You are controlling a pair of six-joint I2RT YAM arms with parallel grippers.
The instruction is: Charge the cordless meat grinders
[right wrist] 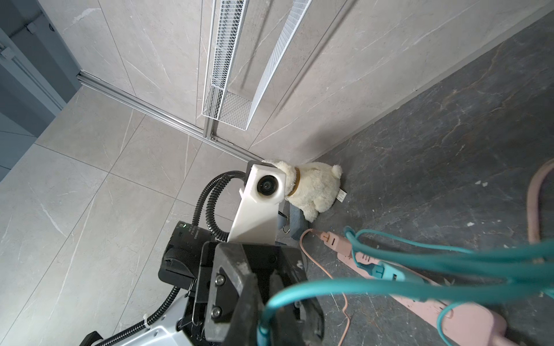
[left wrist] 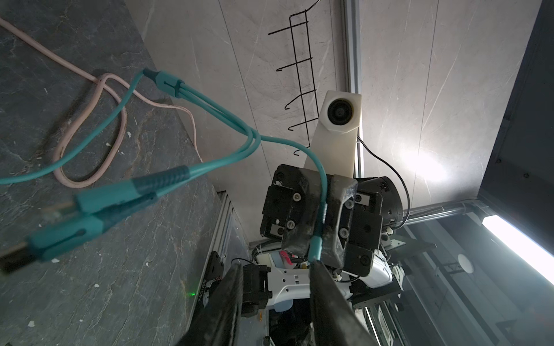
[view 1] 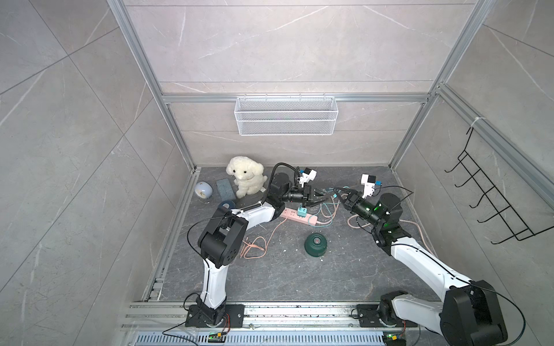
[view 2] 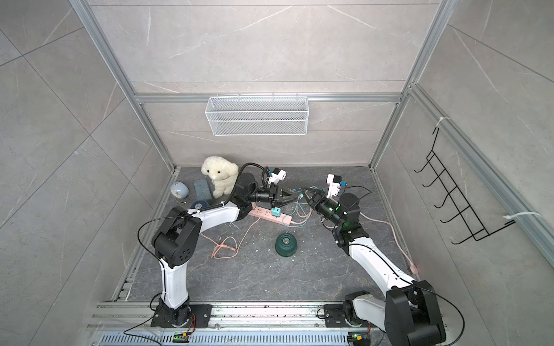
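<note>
Teal multi-head cable (left wrist: 168, 84) is up between the grippers, two connector heads (left wrist: 98, 213) hanging at left in the left wrist view. My right gripper (view 1: 337, 193) is shut on the cable near one end. My left gripper (view 1: 323, 196) faces it closely, fingers apart, nothing visibly between them. A teal adapter (view 1: 301, 211) is on the pink power strip (view 1: 290, 214) below. A dark green round object (view 1: 315, 245) sits on the floor in front; whether it is a grinder cannot be told.
White plush dog (view 1: 247, 176), pale ball (view 1: 203, 189) and grey block (view 1: 225, 189) lie back left. A wire basket (view 1: 285, 127) hangs on the back wall, black hooks on the right wall. Loose pink cables (view 1: 256, 248) cross the floor.
</note>
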